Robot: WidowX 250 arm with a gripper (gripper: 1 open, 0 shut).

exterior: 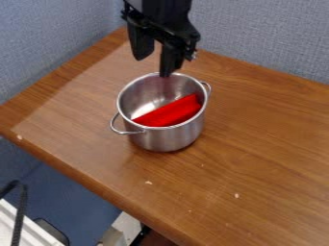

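Note:
A steel pot (161, 139) with two wire handles stands on the wooden table (244, 192). Inside it lies a long red object (171, 111), slanting along the right side. My black gripper (161, 60) hangs above the pot's back, open, with nothing seen between its fingers.
The table is clear to the left and right of the pot. Grey padded walls (264, 29) rise behind and at the left. A white and black item lies at the lower left, off the table.

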